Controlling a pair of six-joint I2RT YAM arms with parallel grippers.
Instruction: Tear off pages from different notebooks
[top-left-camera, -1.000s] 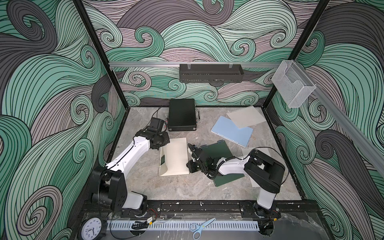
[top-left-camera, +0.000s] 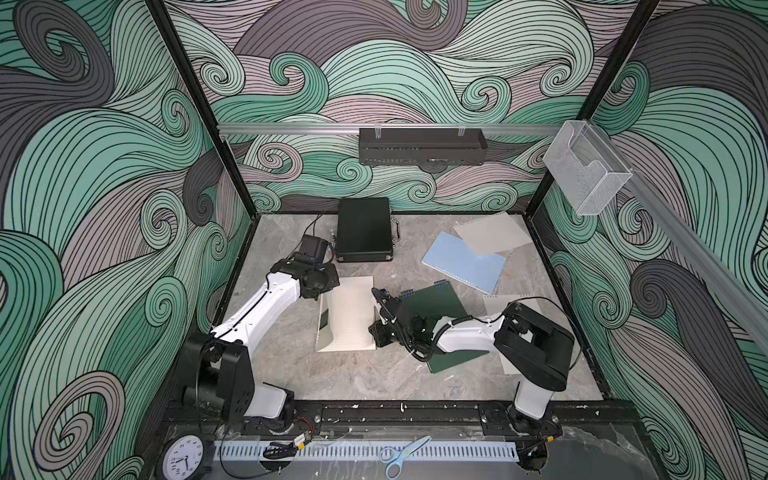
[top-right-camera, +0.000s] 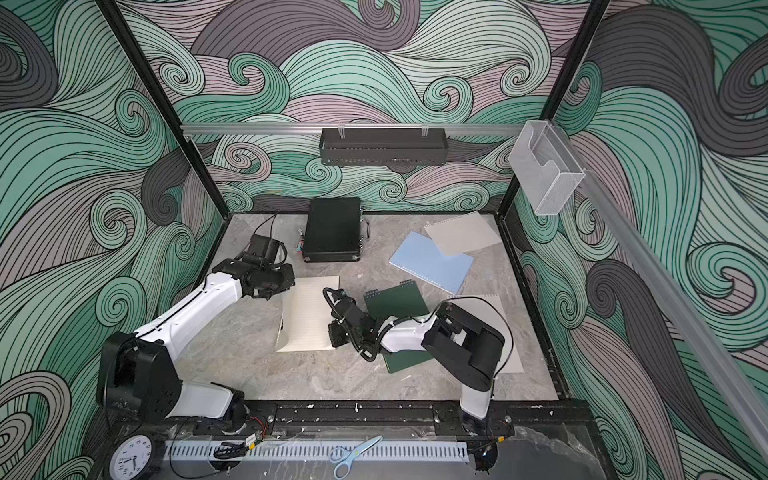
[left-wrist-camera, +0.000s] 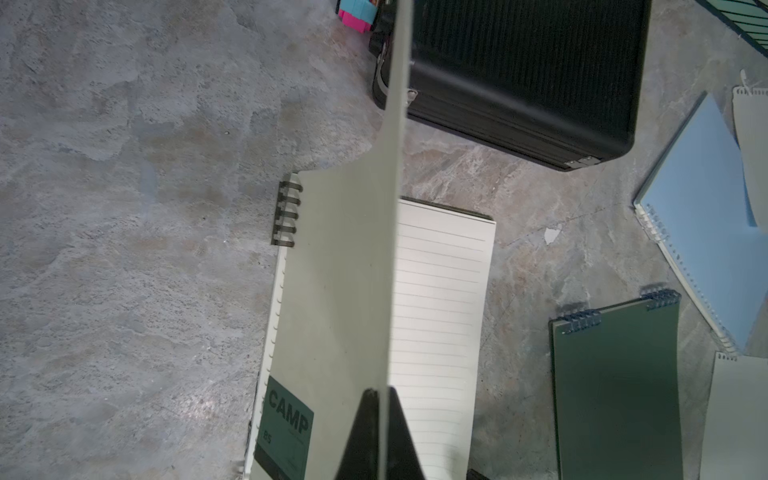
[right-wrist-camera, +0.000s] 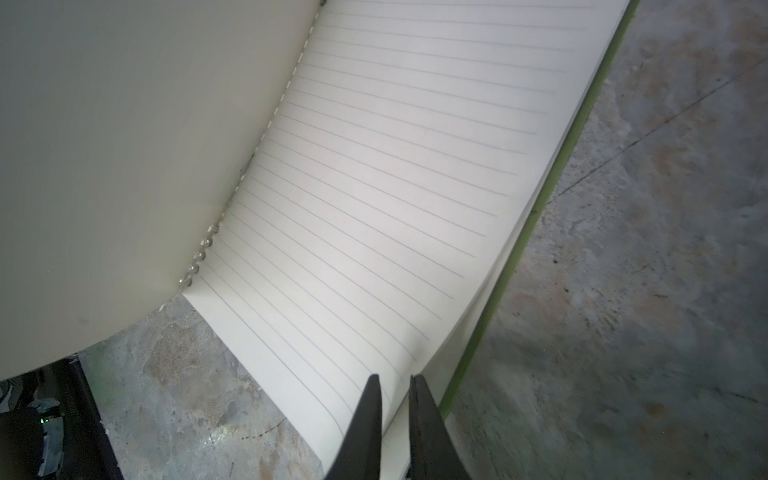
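Note:
An opened ring-bound notebook (top-left-camera: 350, 313) lies left of the table's middle, lined paper upward. Its pale cover (left-wrist-camera: 340, 264), with a green CAMP label on it, stands raised on the left side. My left gripper is shut on that cover's thin edge, which runs between the fingers. On the opposite side, my right gripper is shut on the lined page (right-wrist-camera: 400, 160) at its edge near a lower corner. A green back cover (right-wrist-camera: 524, 232) shows beneath the page, apart from it along the edge. Part of the binding is hidden behind the raised cover.
A dark green notebook (top-left-camera: 449, 300) lies under the right arm. Farther back are a blue notebook (top-left-camera: 464, 260) and a pale ring-bound notebook (top-left-camera: 496, 232); another pale one (top-left-camera: 512, 368) lies at right. A black case (top-left-camera: 364, 228) stands behind the opened notebook.
My right gripper and the notebook's right edge have shifted slightly to the left. The left arm has stayed still, with the cover held up.

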